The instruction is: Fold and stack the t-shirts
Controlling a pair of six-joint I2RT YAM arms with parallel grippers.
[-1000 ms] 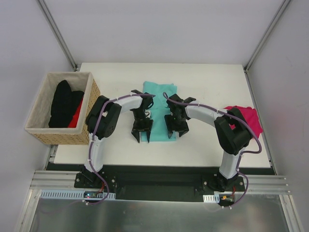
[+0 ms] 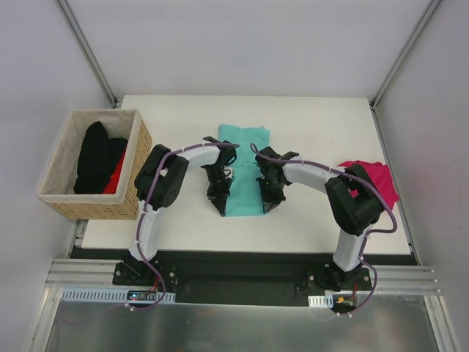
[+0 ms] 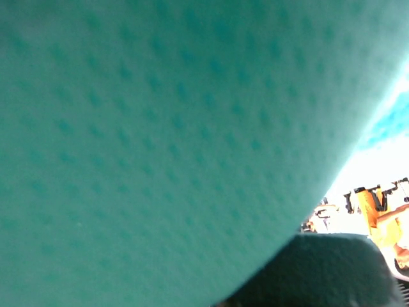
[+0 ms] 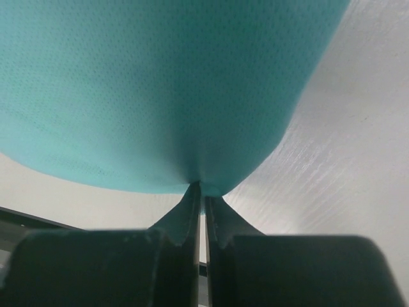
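A teal t-shirt (image 2: 244,199) lies near the middle of the table, partly hidden under both arms. At its near left corner, my left gripper (image 2: 223,213) has its fingers shut on the cloth. The teal fabric (image 3: 160,141) bulges close in front of the left wrist camera and hides the fingertips; only a dark piece of the gripper shows at lower right. My right gripper is shut on the near right edge of the shirt, a pinch of cloth between its tips. The shirt's upper part (image 2: 244,135) spreads out beyond the arms.
A wicker basket (image 2: 94,210) at the left holds a black garment (image 2: 97,158) and a red garment (image 2: 116,176). Pinkish-red cloth (image 2: 378,177) lies at the table's right edge, behind the right arm. Table surface (image 2: 322,121) is clear at the back and in front.
Both grippers' fingers have gone from open to shut at the shirt's near edge. The shirt's near left edge has shifted slightly right, along with the left fingertips.
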